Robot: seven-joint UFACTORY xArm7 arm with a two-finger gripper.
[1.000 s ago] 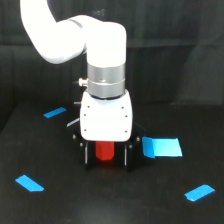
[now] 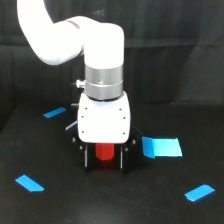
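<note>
A red block (image 2: 105,152) shows in the middle of the camera view, low on the black table (image 2: 105,195). My gripper (image 2: 104,158), below a white hand and a grey wrist, points down over the block. Its dark fingers stand apart, one to each side of the red, with dark gaps visible between them and the block. The hand hides the block's upper part. Whether the block is level with the fingertips or a little behind them, I cannot tell.
Blue tape pieces lie flat at the front left (image 2: 29,183), front right (image 2: 199,192) and back left (image 2: 54,112). A light blue patch (image 2: 166,147) lies right of the gripper, with a darker blue piece (image 2: 148,147) at its left edge. The front middle is clear.
My gripper has come down slightly and shifted a little left in the view. The red block and the blue pieces appear in the same places.
</note>
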